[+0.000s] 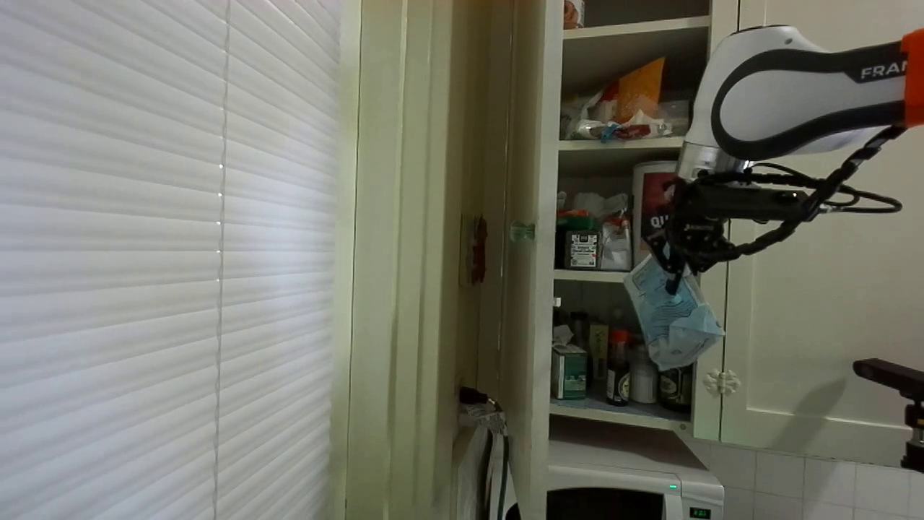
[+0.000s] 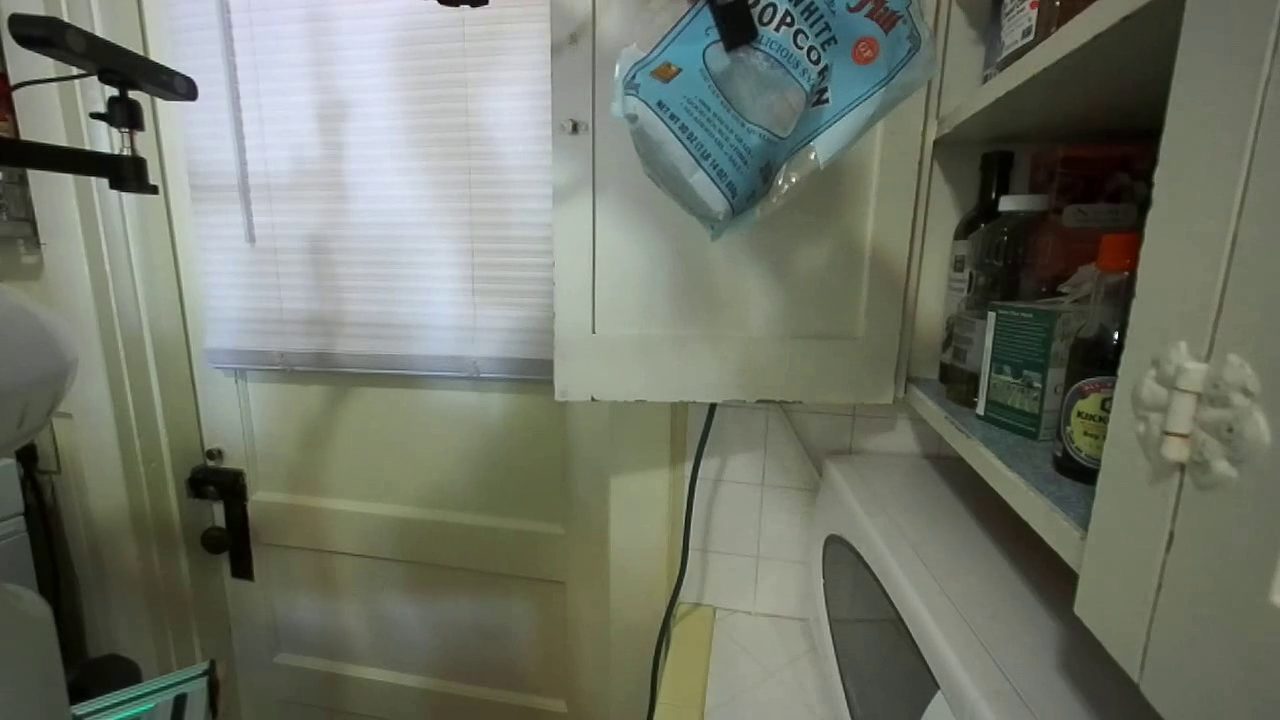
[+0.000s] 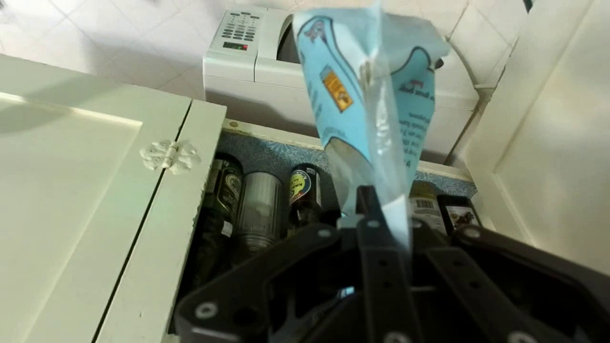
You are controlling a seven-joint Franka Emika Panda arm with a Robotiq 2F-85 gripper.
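A blue and clear plastic popcorn bag [image 1: 673,319] hangs from my gripper [image 1: 673,279] in front of the open cabinet. My fingers are shut on the bag's edge, as the wrist view shows, where the bag [image 3: 343,97] stretches away from the gripper. In the second exterior view the lettering "white popcorn" can be read on the bag [image 2: 720,120], and only a dark fingertip [image 2: 732,22] shows at its top. The bag hangs tilted, clear of the shelves as far as I can see.
The cabinet's lower shelf [image 1: 619,414] holds bottles and a green box [image 1: 569,373]. Above it stand a Quaker Oats canister [image 1: 651,199] and jars. A white microwave [image 1: 606,459] sits below. The open cabinet door [image 2: 744,288] and the shut door [image 1: 823,260] flank the opening.
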